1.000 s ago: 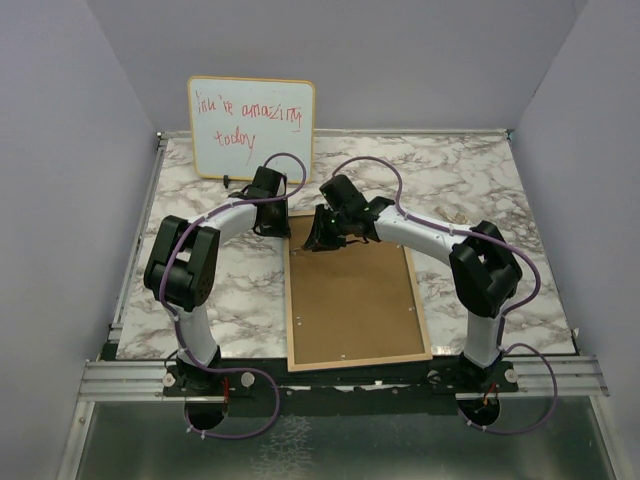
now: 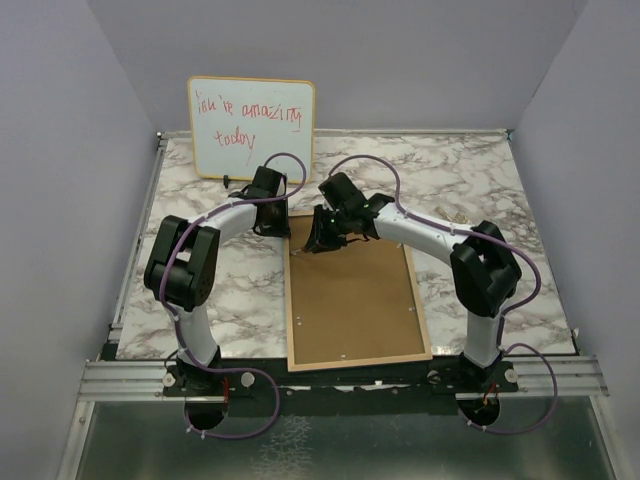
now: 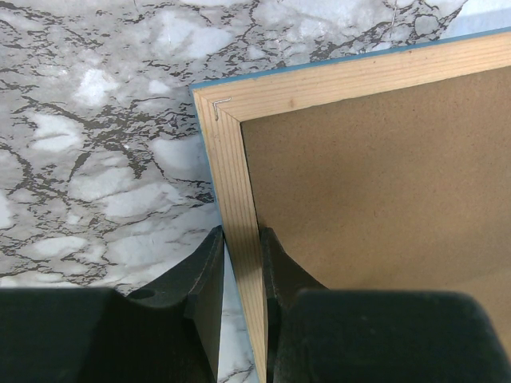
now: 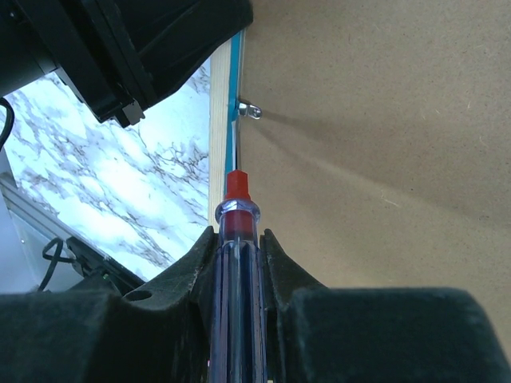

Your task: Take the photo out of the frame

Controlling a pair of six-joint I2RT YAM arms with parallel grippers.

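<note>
The picture frame (image 2: 360, 361) lies face down on the marble table, its brown backing board (image 2: 355, 305) in place. In the left wrist view, my left gripper is shut on the frame's pale wooden left border (image 3: 229, 171), below a corner. My right gripper is shut on a screwdriver (image 4: 237, 279) with a clear handle and red collar. Its thin shaft points along the border's inner edge toward a small metal tab (image 4: 250, 110) at the board's edge. Whether the tip touches that tab cannot be told.
A whiteboard (image 2: 252, 125) with red writing stands at the back left. My grippers work close together, the left one's dark body (image 4: 152, 48) near the screwdriver tip. More small metal tabs line the board's edges. Bare marble lies on the right.
The right arm has shifted very slightly, and its gripper stays by the frame's left border. My left arm and the frame show no visible movement.
</note>
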